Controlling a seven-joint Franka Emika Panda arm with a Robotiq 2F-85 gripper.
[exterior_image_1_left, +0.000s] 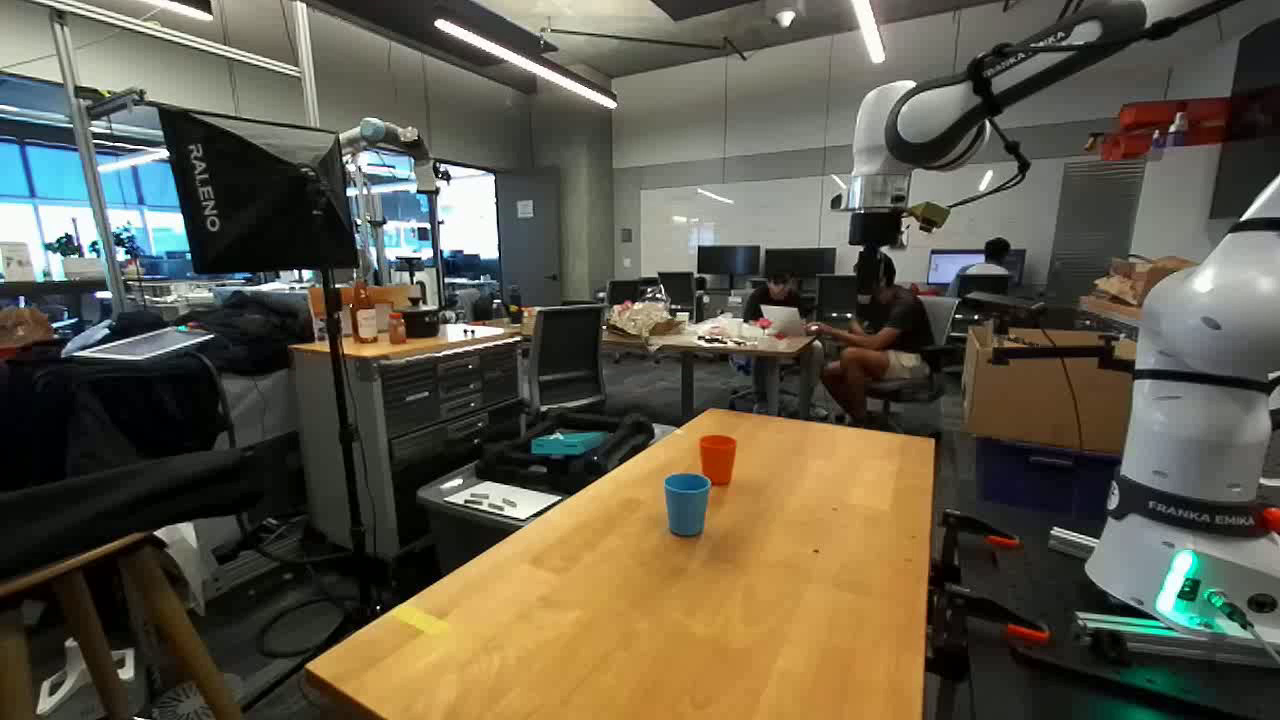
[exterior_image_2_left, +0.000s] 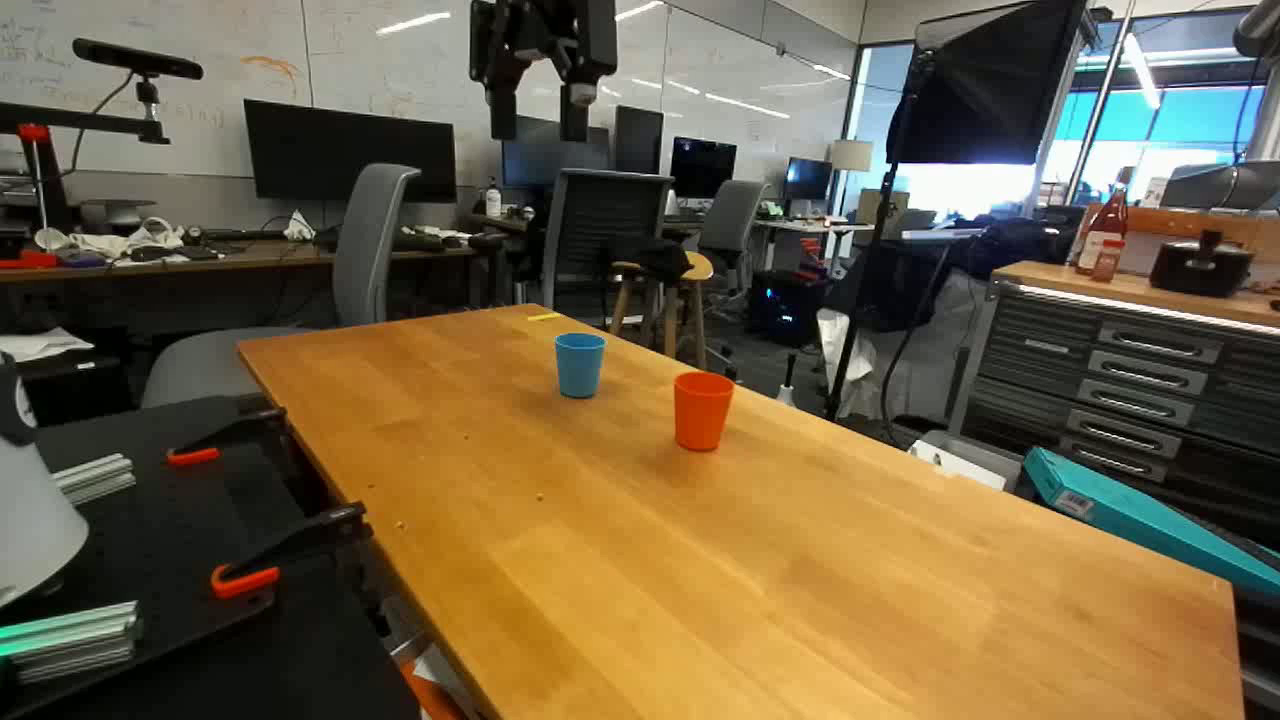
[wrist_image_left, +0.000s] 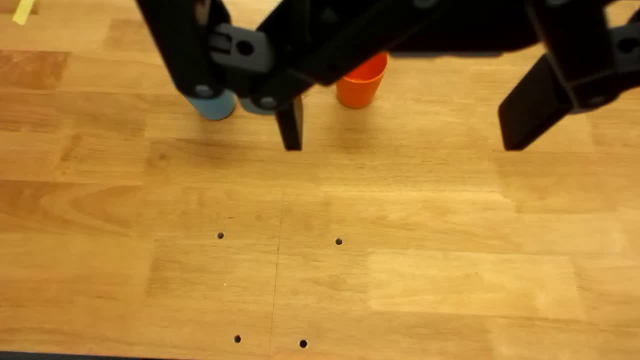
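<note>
A blue cup (exterior_image_1_left: 687, 505) and an orange cup (exterior_image_1_left: 717, 460) stand upright and apart on the wooden table, the blue one nearer the camera in exterior view 1. From the other side, the blue cup (exterior_image_2_left: 579, 366) is left of the orange cup (exterior_image_2_left: 702, 412). My gripper (exterior_image_2_left: 537, 126) hangs high above the table, open, with nothing between its fingers. In the wrist view, the gripper spreads wide; its parts cover most of the blue cup (wrist_image_left: 214, 107) and the top of the orange cup (wrist_image_left: 360, 90).
The wooden table (exterior_image_2_left: 768, 576) is otherwise clear, apart from a strip of yellow tape (exterior_image_1_left: 420, 618) near one end. Clamps with orange tips (exterior_image_2_left: 246, 581) line the robot-side edge. A softbox light (exterior_image_1_left: 258, 192) stands on a pole beyond the far long side.
</note>
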